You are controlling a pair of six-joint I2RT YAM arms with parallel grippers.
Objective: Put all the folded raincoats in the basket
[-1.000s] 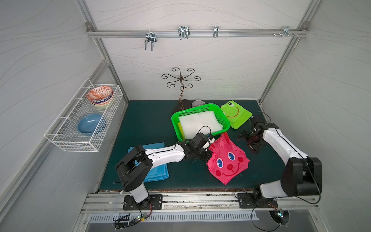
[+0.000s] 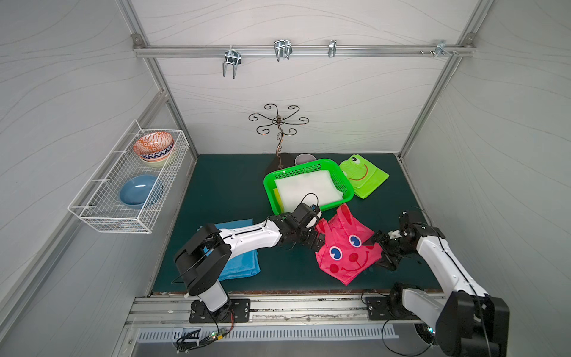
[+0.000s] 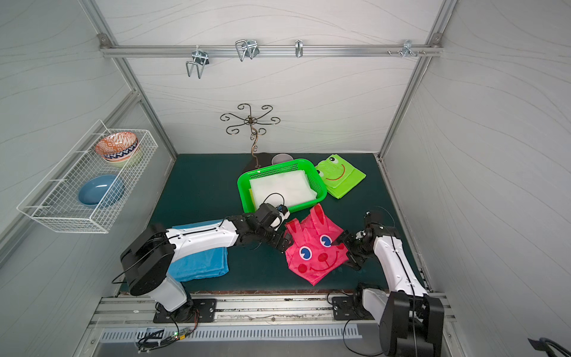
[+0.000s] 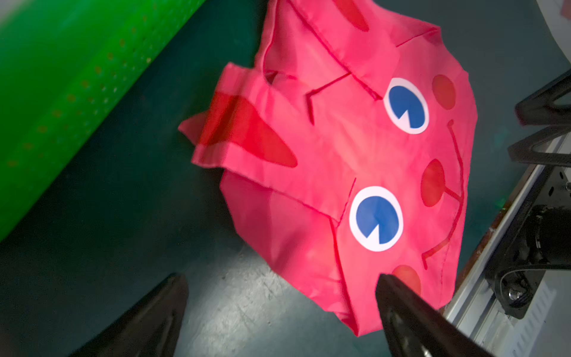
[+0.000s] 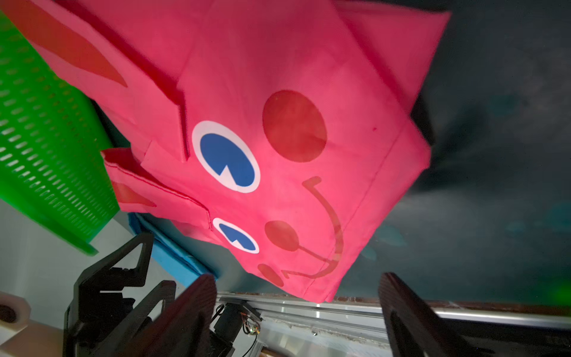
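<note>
The pink raincoat [image 2: 348,255], printed with an animal face, lies folded on the table with its ears toward the green basket [image 2: 346,185]. The basket holds a white folded item [image 2: 303,190] with some yellow beneath. My left gripper [image 2: 314,241] hovers at the raincoat's left side, open, with the coat beyond its fingers in the left wrist view. My right gripper [image 2: 380,253] is over the coat's right edge, also open and empty, its fingers spread wide in the right wrist view.
A blue folded cloth [image 3: 196,264] lies under the left arm. A green frog-face cloth [image 3: 345,181] sits at the back right. A metal stand [image 2: 279,148] and grey cup [image 2: 305,159] stand behind the basket. A wire rack [image 2: 107,208] with bowls hangs on the left wall.
My right gripper has swung down toward the front, to the raincoat's right edge. The left gripper has shifted only slightly.
</note>
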